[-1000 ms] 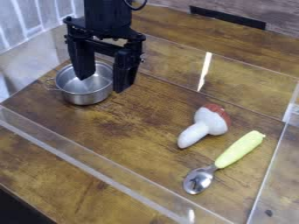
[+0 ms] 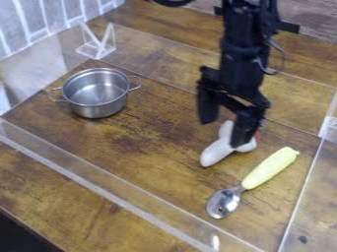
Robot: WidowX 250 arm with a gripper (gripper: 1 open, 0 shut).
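The black gripper (image 2: 231, 113) hangs over the right middle of the wooden table, blurred, its fingers apart and open, just above a white toy mushroom (image 2: 222, 151). The mushroom's red cap is mostly hidden behind the gripper. A steel pot (image 2: 97, 94) with two side handles stands at the left. A spoon with a pale yellow handle (image 2: 270, 169) lies diagonally at the lower right.
A clear acrylic stand (image 2: 101, 39) stands at the upper left. The table's middle and lower left are bare wood (image 2: 112, 177). Clear panels run along the left and right edges.
The arm has swung right from over the pot to over the mushroom, uncovering the pot. The mushroom and spoon look unmoved.
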